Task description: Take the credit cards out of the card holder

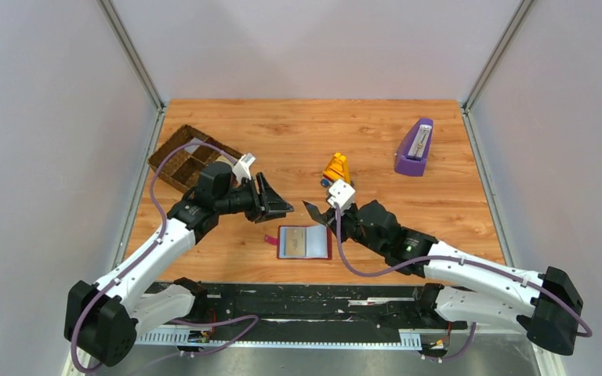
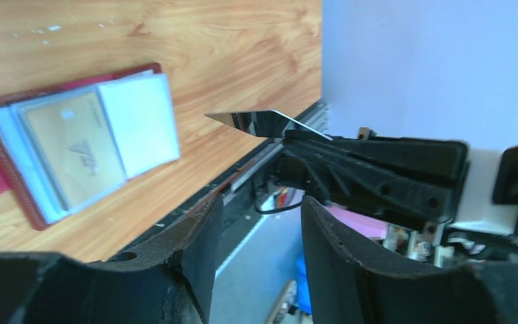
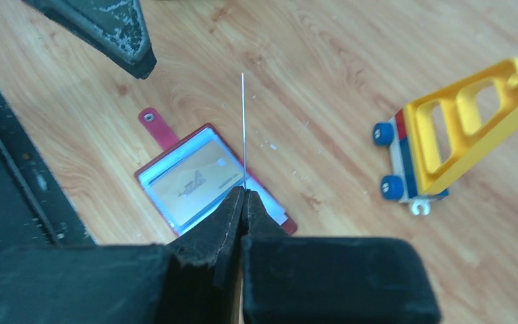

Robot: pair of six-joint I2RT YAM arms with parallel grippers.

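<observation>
The card holder lies spread on the table, with a pale card in its left side and its red strap sticking out to the left. Raised over the holder's right end, my right gripper is shut on a thin dark card. In the right wrist view that card shows edge-on, as a thin line rising from the fingertips. Up and left of the holder hangs my left gripper; in the left wrist view its two fingers stand apart with nothing between them, facing the dark card.
A brown divided basket stands at the back left, holding some cards. Behind the right gripper is a yellow toy vehicle, and a purple holder sits at the back right. The table's middle back is clear.
</observation>
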